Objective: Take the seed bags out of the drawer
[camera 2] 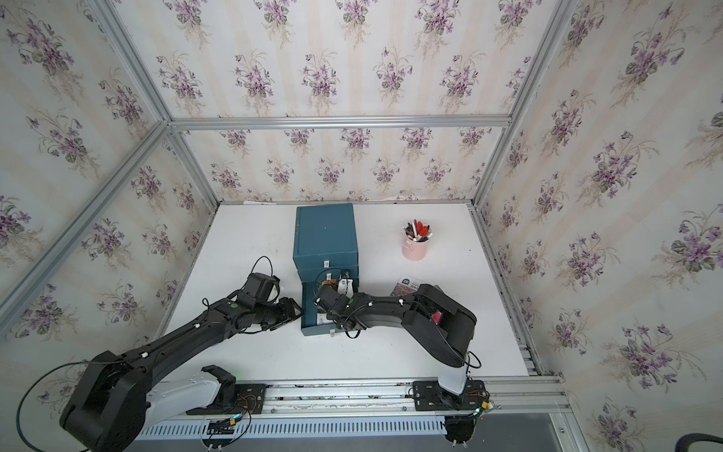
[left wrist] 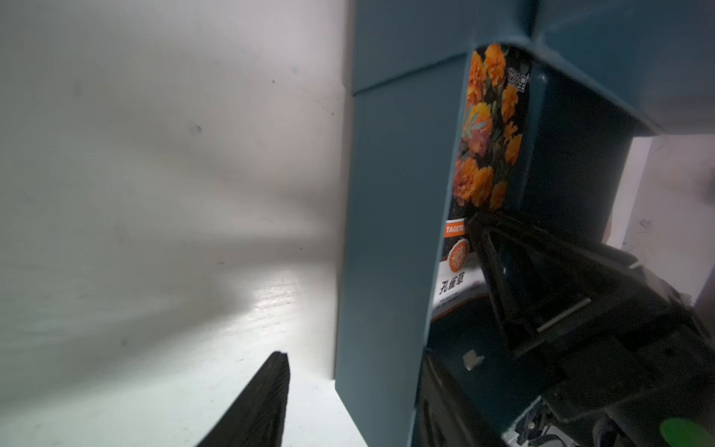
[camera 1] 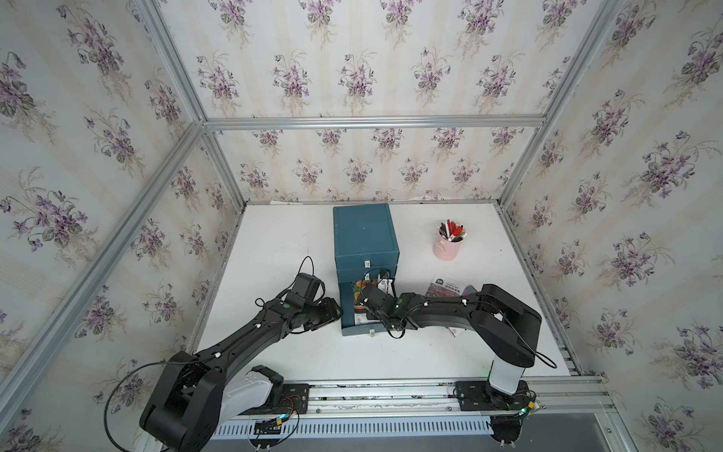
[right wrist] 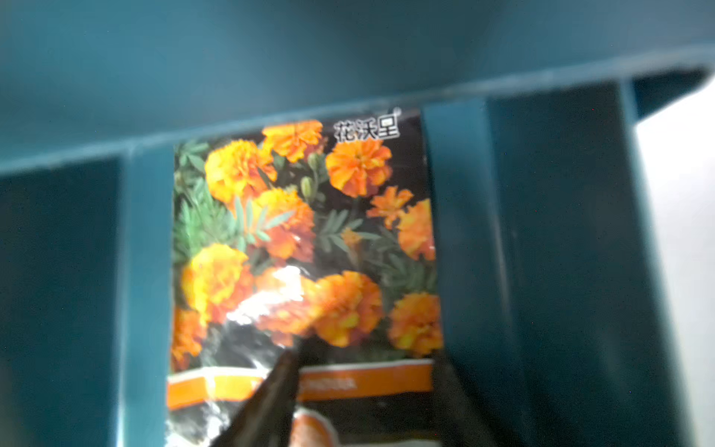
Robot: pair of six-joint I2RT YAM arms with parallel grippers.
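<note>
A marigold seed bag (right wrist: 305, 246) lies flat in the teal drawer (left wrist: 394, 223), which stands pulled out of its cabinet. In the right wrist view my right gripper is over the bag's lower part, its fingers apart. The left wrist view shows one finger of that hand reaching down to the bag (left wrist: 480, 149). My left gripper is at the drawer's left side wall, one finger outside and one along the inner edge, with the wall between them.
The cabinet (camera 1: 365, 237) stands behind the drawer and overhangs the bag's far end. Printed packets (camera 1: 444, 286) lie on the table at right, partly under the right arm. A pink pen cup (camera 1: 446, 248) stands at the back right. The table's left side is clear.
</note>
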